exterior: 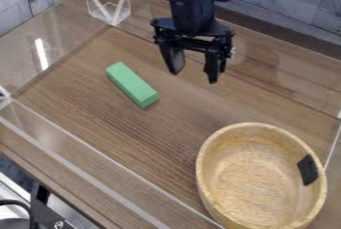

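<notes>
My black gripper [192,54] hangs over the upper middle of the wooden work surface [134,153], its fingers apart with nothing visible between them. A green rectangular block [132,84] lies to the lower left of the gripper, apart from it. A large round cream bowl [260,208] stands at the lower right, with a small black patch on its right side.
Clear plastic pieces sit along the left edge and at the top left of the surface. A dark cable or part [14,216] is at the bottom left corner. The middle and upper right of the surface are clear.
</notes>
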